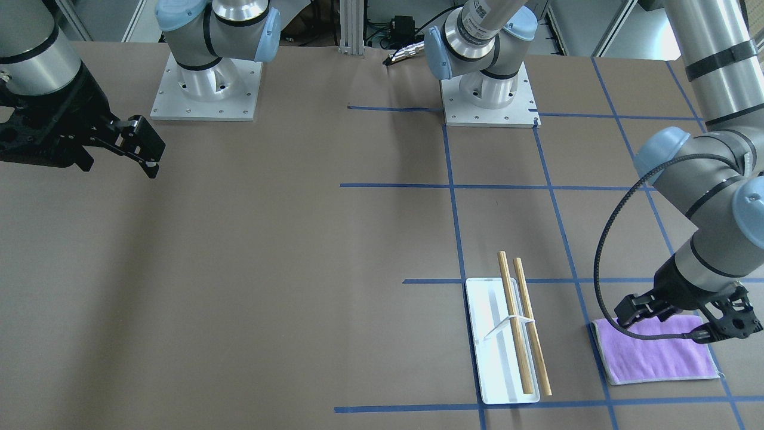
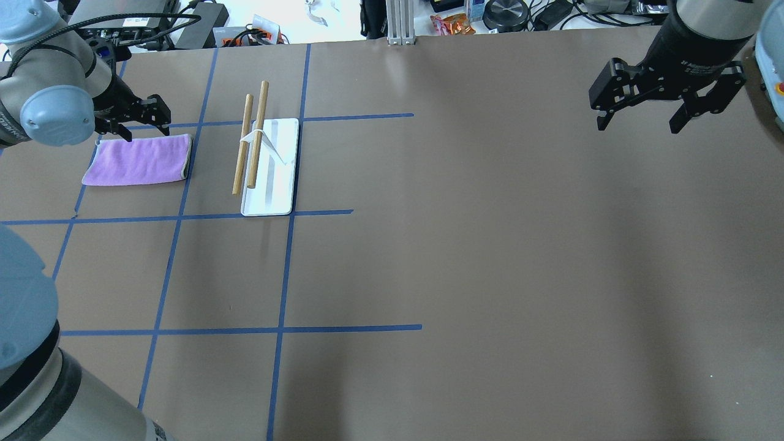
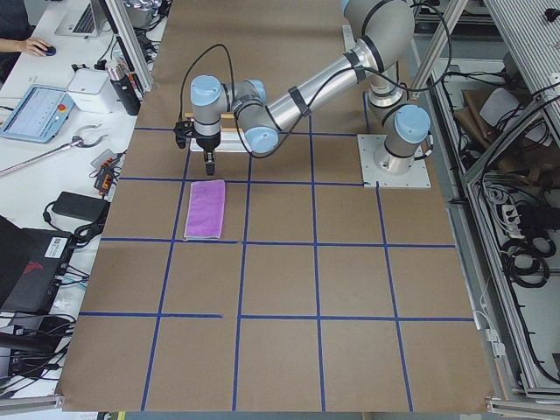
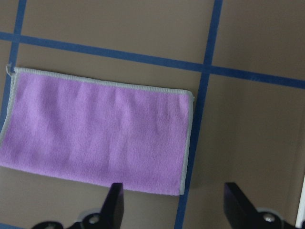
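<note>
A folded purple towel (image 4: 95, 124) with a pale edge lies flat on the gridded table, also seen in the top view (image 2: 136, 162) and left view (image 3: 205, 212). My gripper hangs low over it, its fingers spread open with nothing between them; in the wrist view the towel's near right corner lies between and just beyond the fingertips. In the front view the gripper partly covers the towel (image 1: 652, 358).
A white tray (image 2: 275, 184) with two wooden sticks (image 2: 255, 158) resting on a white holder stands beside the towel. Another black gripper (image 2: 661, 95) hovers across the table. The middle and far side of the table are clear.
</note>
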